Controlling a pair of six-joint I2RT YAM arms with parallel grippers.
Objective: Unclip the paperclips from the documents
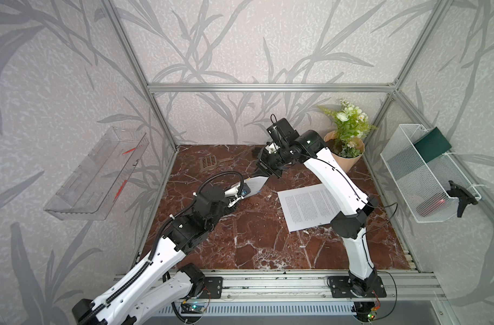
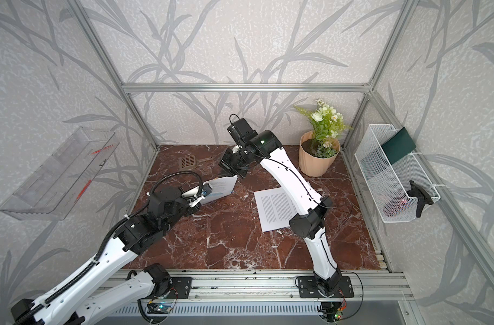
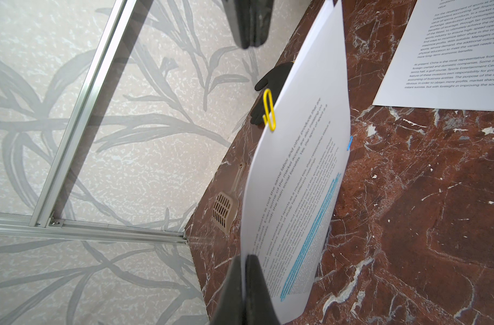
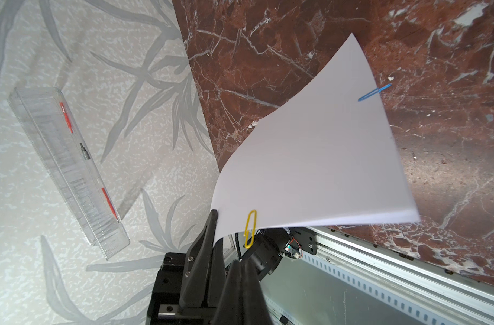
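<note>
My left gripper is shut on a few white document sheets (image 3: 303, 157), holding them raised off the table and curving. A yellow paperclip (image 3: 269, 110) sits on their upper edge, partly sticking out past it. On another edge is a blue paperclip (image 4: 374, 92), half off the paper in the right wrist view. My right gripper is shut with nothing between its fingers. It hangs just short of the yellow clip, apart from the paper. Flat on the table to the right lies another printed document (image 1: 307, 207), partly covered by my right arm.
A potted plant (image 1: 344, 142) stands at the back right. Clear tray (image 1: 97, 176) and white wire basket (image 1: 425, 168) are at the side walls. A beige slotted scoop (image 3: 223, 210) lies at the back left. The front middle of the table is open.
</note>
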